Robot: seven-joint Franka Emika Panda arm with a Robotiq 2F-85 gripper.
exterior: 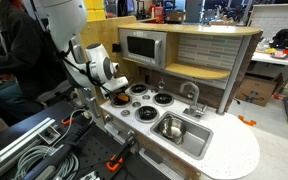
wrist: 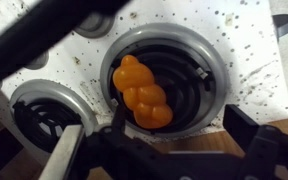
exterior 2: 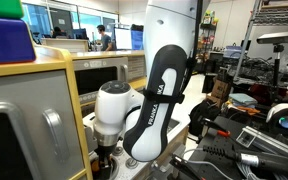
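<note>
An orange, lumpy, twisted object (wrist: 142, 91) lies across a black burner coil inside a round metal ring (wrist: 222, 80), in the wrist view. Reaching in from the lower edge, my gripper is open, its dark fingers (wrist: 246, 133) spread to either side of the object. Nothing sits between the fingertips, and the object appears beyond them. In exterior view 1 the white arm (exterior: 99, 65) bends down over the left end of the stove, with the gripper (exterior: 118, 97) low above a burner. Exterior view 2 shows the arm largely hiding the burners.
A second burner (wrist: 50, 115) lies to the left in the wrist view. More burners (exterior: 146, 114), a sink (exterior: 171, 127) and a faucet (exterior: 191, 96) occupy the counter. A microwave (exterior: 142, 47) hangs under the shelf close to the arm. The counter's right end is clear.
</note>
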